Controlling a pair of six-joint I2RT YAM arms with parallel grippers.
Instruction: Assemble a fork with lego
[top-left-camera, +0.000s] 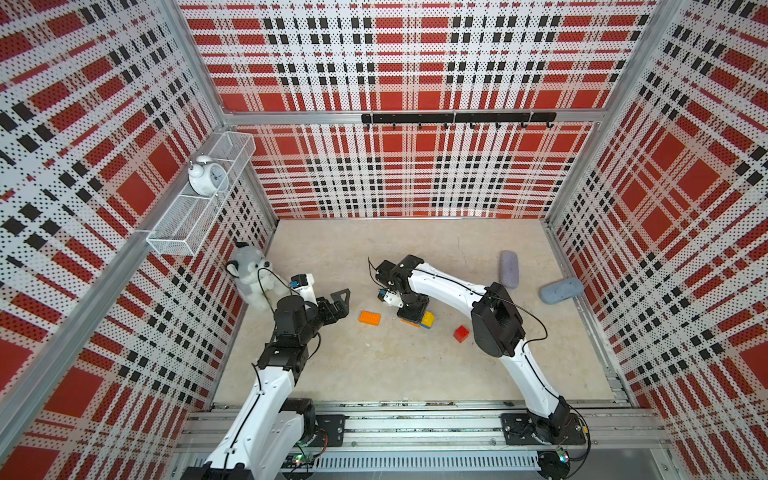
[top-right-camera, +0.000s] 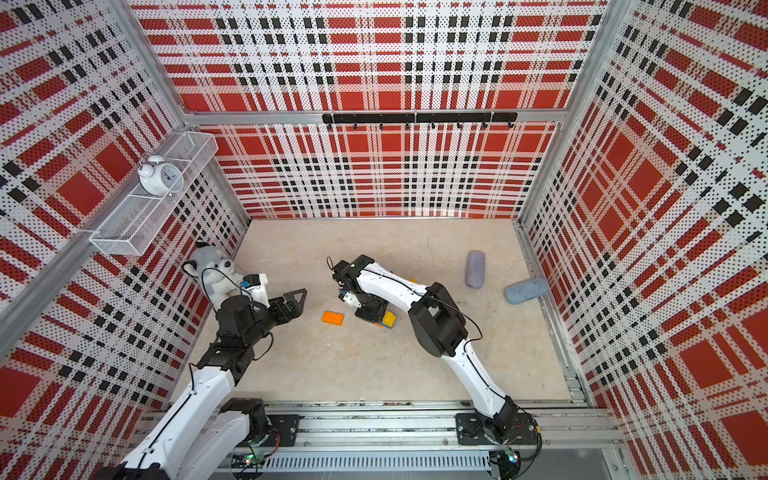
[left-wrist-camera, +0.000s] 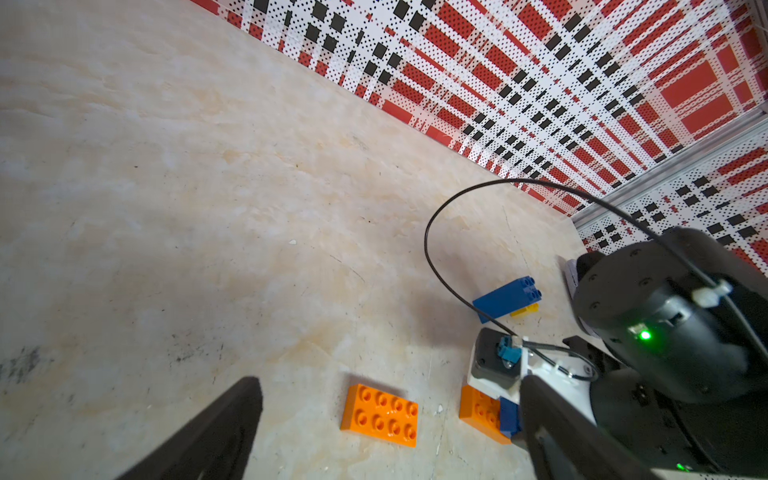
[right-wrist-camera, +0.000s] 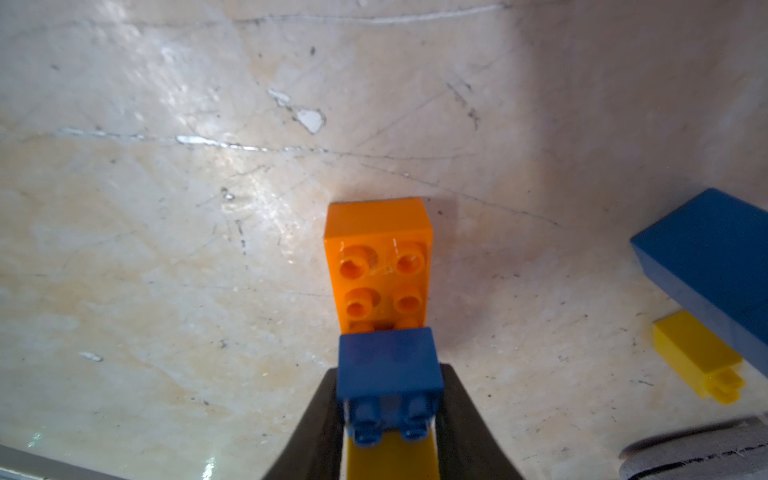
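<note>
In the right wrist view, my right gripper is shut on a blue brick (right-wrist-camera: 389, 368), and a yellow brick (right-wrist-camera: 392, 460) shows just behind it. An orange brick (right-wrist-camera: 379, 256) with studs extends out past the blue one's front; whether the two are joined I cannot tell. Apart to the left, a second orange brick (top-left-camera: 369, 317) lies flat on the table, studs up. My left gripper (top-left-camera: 337, 305) stands open and empty, left of that brick. The left wrist view shows its blurred fingers (left-wrist-camera: 212, 428) wide apart.
A red brick (top-left-camera: 461, 333) lies right of the right gripper. Another blue brick (left-wrist-camera: 505, 297) and a small yellow brick (right-wrist-camera: 694, 352) lie behind the right arm. A purple-grey case (top-left-camera: 509, 269) and a blue-grey case (top-left-camera: 561, 290) sit far right. The table's back left has a grey and white plush toy on it.
</note>
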